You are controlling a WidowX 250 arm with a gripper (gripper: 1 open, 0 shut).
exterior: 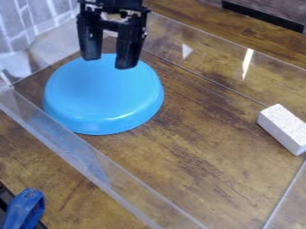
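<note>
A black gripper (110, 49) hangs at the top of the camera view, its two fingers spread open with nothing between them. It is above the rear part of a round light-blue disc (103, 100) that lies on the wooden table (203, 161). Whether the fingertips touch the disc cannot be told.
A white block (284, 129) lies at the right. A darker blue object (21, 211) is at the bottom left. Clear transparent panels or edges run along the left and far sides. The middle and lower right of the table are bare.
</note>
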